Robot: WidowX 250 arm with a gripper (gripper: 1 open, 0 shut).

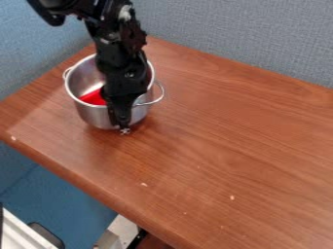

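A steel pot [81, 87] with two wire handles stands on the wooden table at the upper left, with something red [93, 96] inside it. My black gripper [123, 124] is angled down over the pot's right and front side, its lower end at the front of the rim and wall. The arm hides part of the pot. Whether anything is between the fingertips is too small to tell; the fingers look closed.
The wooden table [235, 146] is bare to the right and in front. Grey-blue padded walls [247, 39] border it behind and at the left. A white object [19, 233] is below the near left edge.
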